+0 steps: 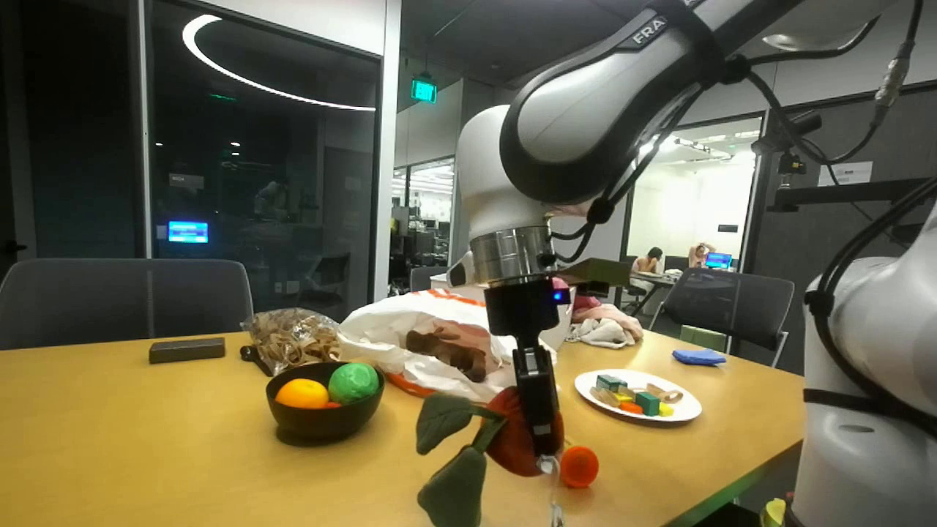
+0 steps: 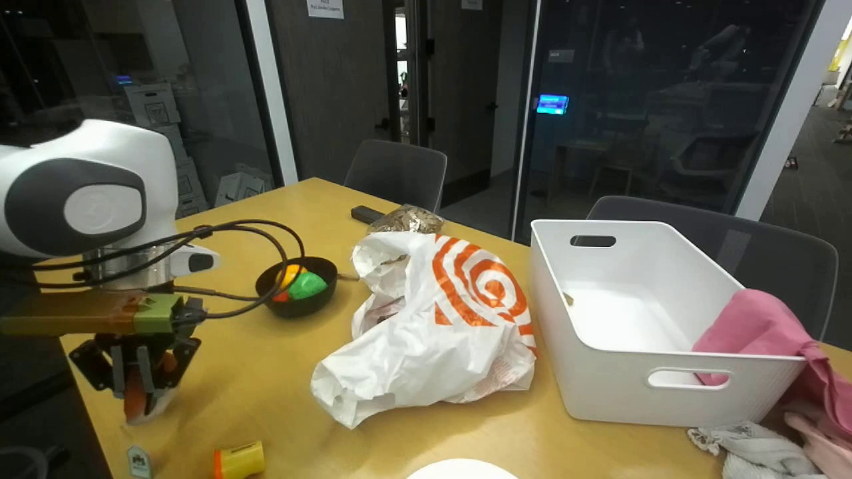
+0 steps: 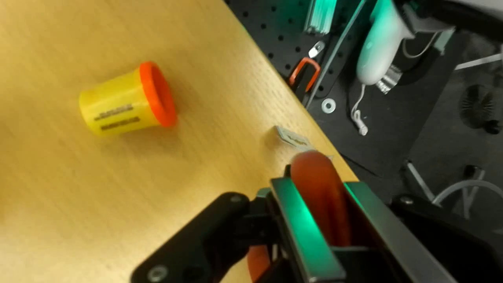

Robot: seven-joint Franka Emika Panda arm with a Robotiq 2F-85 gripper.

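A red, fruit-like soft toy [image 1: 509, 439] with dark green leaves [image 1: 457, 484] hangs from my gripper [image 1: 546, 449], which is shut on it. In the wrist view, the red body [image 3: 320, 191] is squeezed between the two fingers of the gripper. The leaves droop to the left in exterior view 1. A small tag [image 3: 294, 137] shows just beyond the toy. Exterior view 2 has the gripper [image 2: 144, 391] above the table near its left edge, most of the toy hidden there. A yellow can with an orange lid [image 3: 122, 101] lies on its side nearby.
A black bowl [image 1: 325, 426] holds orange and green round items. Behind are a white plastic bag [image 2: 431, 351] and a white bin [image 2: 687, 391] with pink cloth. A white plate [image 1: 685, 413] carries small blocks. Bare table lies in front of the bowl.
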